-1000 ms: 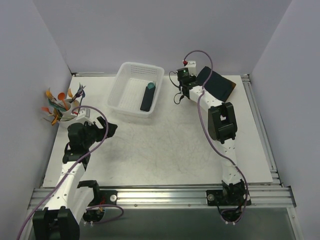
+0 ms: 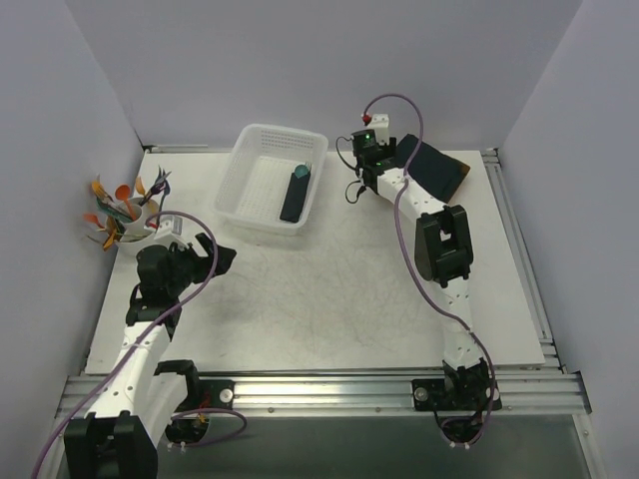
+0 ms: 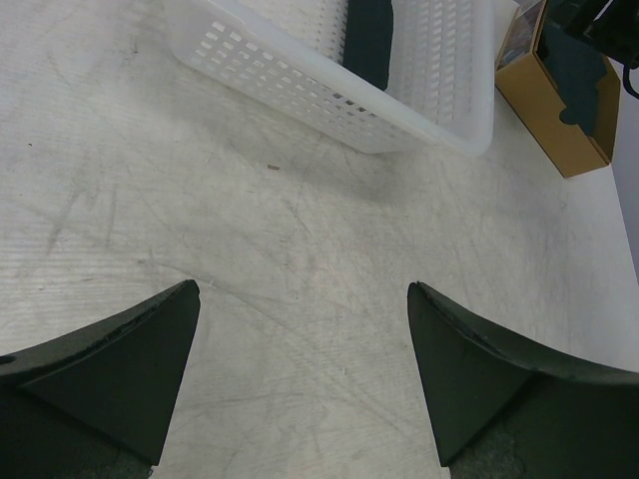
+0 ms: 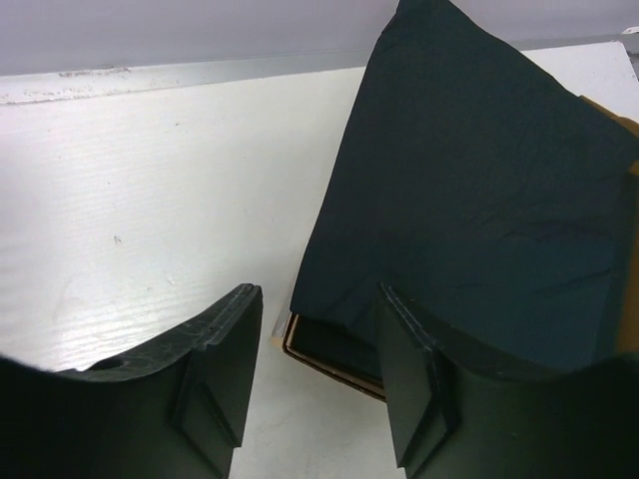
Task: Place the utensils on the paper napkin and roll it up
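Observation:
A dark folded napkin (image 4: 469,180) lies on a cardboard box (image 3: 544,110) at the back right, overhanging its rim. My right gripper is part open over the box's near corner, at the napkin's edge; whether the fingers touch it I cannot tell. My left gripper stands open over bare table at the left, empty. In the white basket (image 2: 255,180) lies a dark narrow bundle (image 2: 295,198) with small items at its top. Colourful utensils (image 2: 123,205) stand in white holders at the back left.
The table's middle and front (image 2: 310,309) are clear. Walls border the table at the back and sides. Purple cables arch over both arms.
My right arm has shifted slightly at the back by the box. The left arm and the basket have not moved.

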